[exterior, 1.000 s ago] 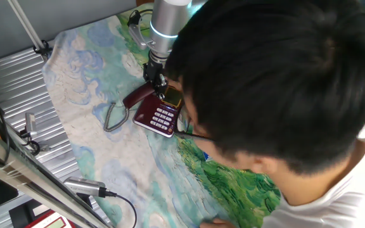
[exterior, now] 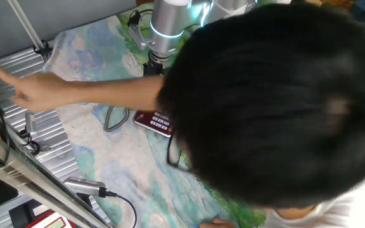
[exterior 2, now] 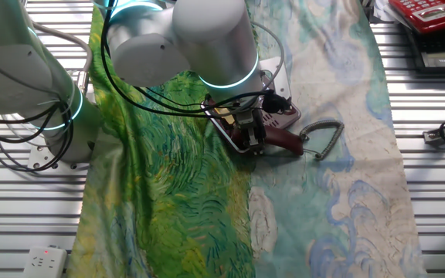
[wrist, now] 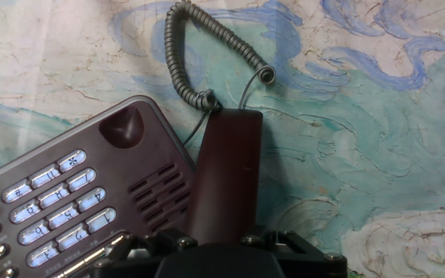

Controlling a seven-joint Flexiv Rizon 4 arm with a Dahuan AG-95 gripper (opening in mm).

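Observation:
A dark red handset (wrist: pixel 226 174) lies off its cradle along the right edge of the desk phone (wrist: pixel 141 166), its coiled grey cord (wrist: pixel 178 58) looping out from its far end. At the bottom of the wrist view, my gripper straddles the near part of the handset, with one finger on each side. Whether the fingers press on it cannot be made out. From the side, the gripper (exterior 2: pixel 250 137) is low over the cloth at the handset's (exterior 2: pixel 283 140) near end. In exterior view 1 the person's arm and head hide the handset and most of the phone (exterior: pixel 154 122).
A person's head (exterior: pixel 277 107) fills much of exterior view 1, and their forearm (exterior: pixel 113 92) reaches across above the table. Another red device (exterior 2: pixel 431 11) sits at the far right corner. Painted cloth (exterior 2: pixel 168 216) in front of the gripper is clear.
The person's arm has stretched out to the left across exterior view 1, now covering the handset and part of the phone. The robot's arm shows no clear movement.

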